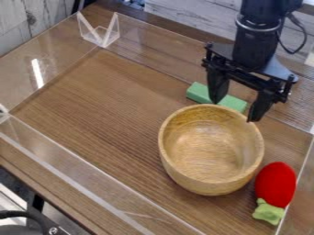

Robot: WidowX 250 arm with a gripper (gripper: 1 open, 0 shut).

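My black gripper [240, 96] hangs in the upper right of the camera view, its fingers open and spread. A green block [200, 91] lies behind and partly under it, just beyond the back rim of a wooden bowl [175, 165]. The bowl looks empty. A red object [276, 184], with a light green end below it, lies at the bottom right beside the bowl.
The wooden table [86, 110] is mostly clear on the left. A small clear wire-like or plastic item [98, 27] stands at the back left.
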